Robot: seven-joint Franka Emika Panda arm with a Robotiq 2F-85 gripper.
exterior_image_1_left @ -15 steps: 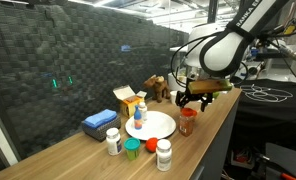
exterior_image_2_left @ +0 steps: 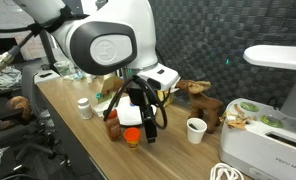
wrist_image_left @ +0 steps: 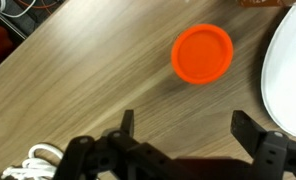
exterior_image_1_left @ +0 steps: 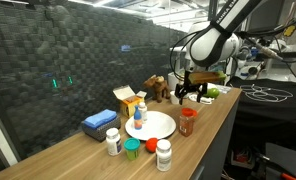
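An orange-lidded jar [wrist_image_left: 202,54] lies ahead of my gripper in the wrist view, apart from the fingers. The fingers stand wide open, with only bare wood showing between them. In exterior view 2 the orange-lidded jar [exterior_image_2_left: 132,136] rests on the table next to a dark red jar [exterior_image_2_left: 113,126]. Exterior view 1 has my gripper [exterior_image_1_left: 192,97] above the table, behind the orange-lidded jar. A white plate [exterior_image_1_left: 156,128] lies beside it; part of that plate [wrist_image_left: 291,75] shows at the wrist view's right edge.
A white mug [exterior_image_2_left: 196,128] and a toy animal [exterior_image_2_left: 200,101] stand near the toaster [exterior_image_2_left: 263,130]. A white cable [wrist_image_left: 35,163] lies at the wrist view's lower left. Farther along are jars, a green cup [exterior_image_1_left: 132,147], a red ball [exterior_image_1_left: 151,145] and a blue-topped block [exterior_image_1_left: 100,119].
My arm has risen and shifted leftward in exterior view 1, away from the orange-lidded jar. The objects on the table look unmoved.
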